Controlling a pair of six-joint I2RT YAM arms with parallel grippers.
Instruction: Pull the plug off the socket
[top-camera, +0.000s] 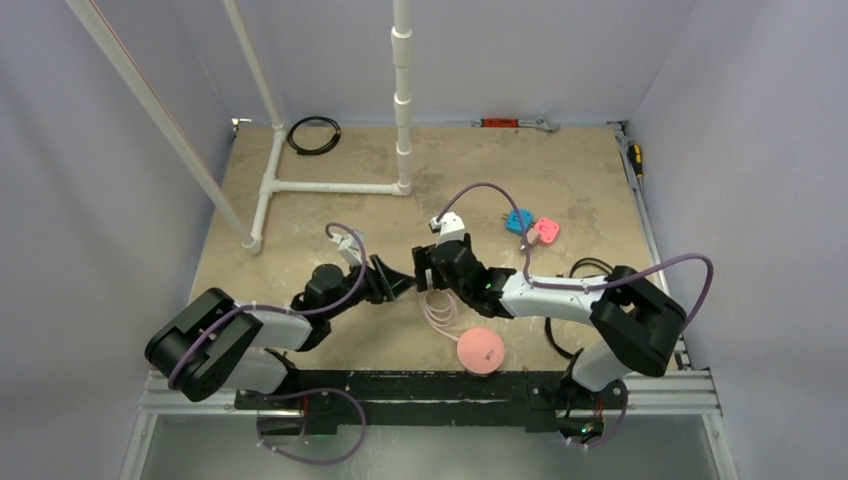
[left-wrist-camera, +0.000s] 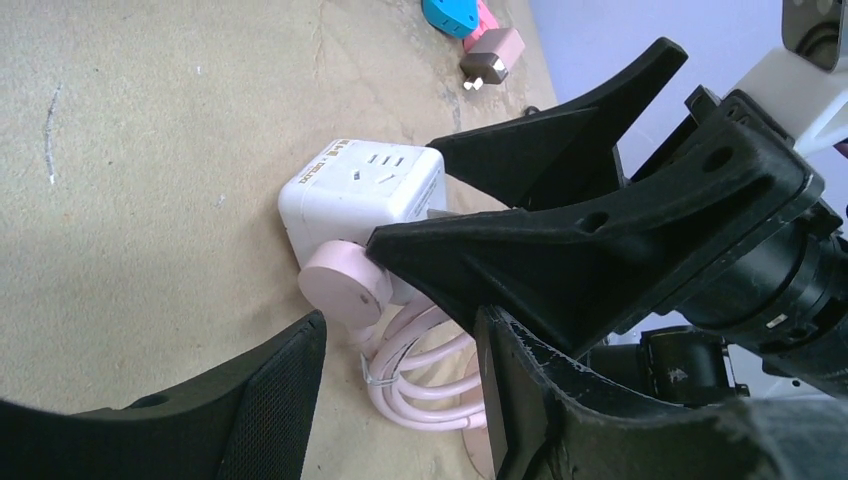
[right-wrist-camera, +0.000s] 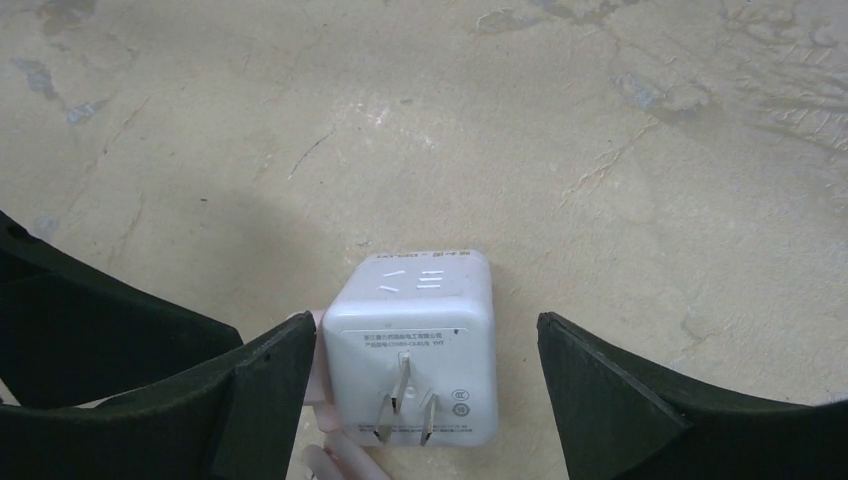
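Note:
A white cube socket (left-wrist-camera: 360, 190) lies on the table, with a round pink plug (left-wrist-camera: 345, 280) in its side and a pink cable (left-wrist-camera: 410, 370) coiled below. In the right wrist view the white socket (right-wrist-camera: 412, 350) stands between the fingers of my right gripper, its metal prongs facing that gripper. These fingers stand part open, with a clear gap between the socket and the right-hand finger (right-wrist-camera: 600, 385). My left gripper is open in front of the pink plug, empty between its fingers. From above, the two grippers nearly meet and mostly hide the socket.
A round pink pad (top-camera: 481, 350) lies near the front edge. Blue (top-camera: 519, 221) and pink adapters (top-camera: 546, 231) sit at the right, with black cable behind my right arm. A white pipe frame (top-camera: 335, 188) stands at the back left.

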